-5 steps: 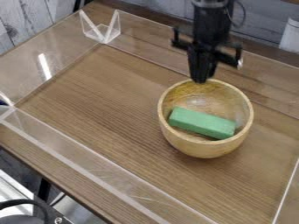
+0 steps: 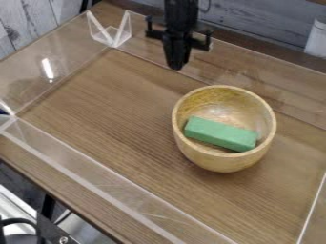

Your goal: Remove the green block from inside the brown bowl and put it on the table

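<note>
The green block (image 2: 220, 133) lies flat inside the brown bowl (image 2: 192, 152), toward its near side and resting low between the walls. The bowl stands on the wooden table right of the middle. Up at the far edge, left of the bowl and well apart from it, hangs my dark gripper (image 2: 177, 62), pointing down. Its fingers are small and dark here, and whether they are apart or together does not show. No object is visible at its tip.
Left of my gripper stands a clear-white bracket (image 2: 110, 30) on the table. Transparent side walls border the table's left and front edges. The wooden table (image 2: 102, 105) is otherwise bare left of the bowl. A white object (image 2: 317, 38) stands at the back right.
My arm has swung from just behind the bowl leftward and back to the far edge. The bowl and the green block have stayed put.
</note>
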